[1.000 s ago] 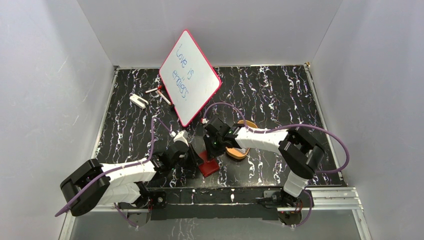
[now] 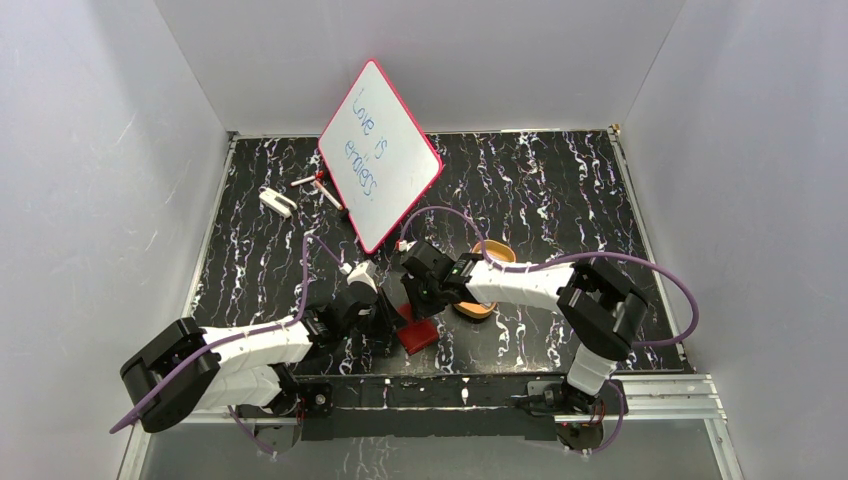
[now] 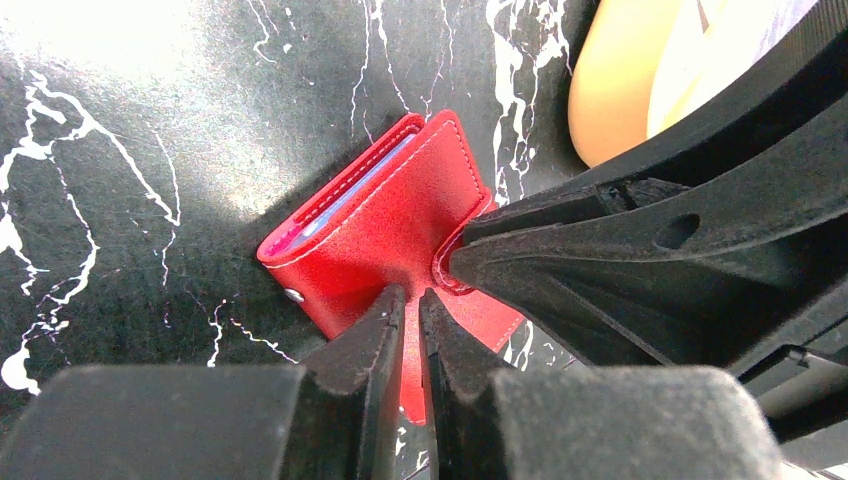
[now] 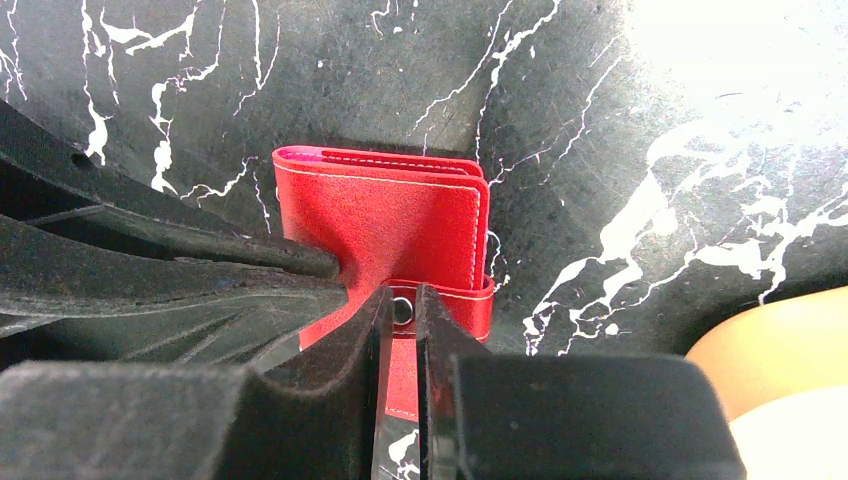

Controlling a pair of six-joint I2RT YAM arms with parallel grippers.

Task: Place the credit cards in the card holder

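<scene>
A red card holder (image 2: 420, 336) lies on the marble table between my grippers, with blue and pink showing inside its slot in the left wrist view (image 3: 360, 230). My left gripper is shut, its tips over the holder's red face. My right gripper is shut at the holder's strap with a metal snap, apparently pinching the strap. Both grippers crowd over the holder in the top view.
An orange bowl (image 2: 480, 310) sits just right of the holder, partly under my right arm. A whiteboard (image 2: 378, 150) with pens beside it stands at the back. The back right is clear.
My right gripper has moved slightly left over the card holder. My left arm has stayed in place.
</scene>
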